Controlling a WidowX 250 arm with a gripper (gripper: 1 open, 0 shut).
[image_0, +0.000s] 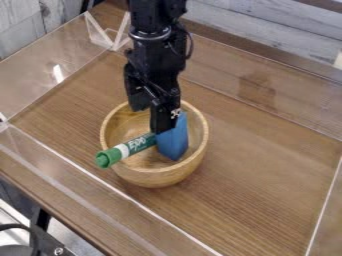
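A round wooden bowl (150, 172) sits on the wooden table, holding a green and white tube (118, 155) that rests across its left front rim, and a blue object (173, 142) at its right side. My black gripper (151, 105) is over the back of the bowl, open, its fingers pointing down just behind and above the blue object. Whether it touches that object I cannot tell.
The wooden table (254, 150) is clear to the right and left of the bowl. A white wall or edge runs along the back and left. A dark cable (20, 235) lies at the bottom left corner.
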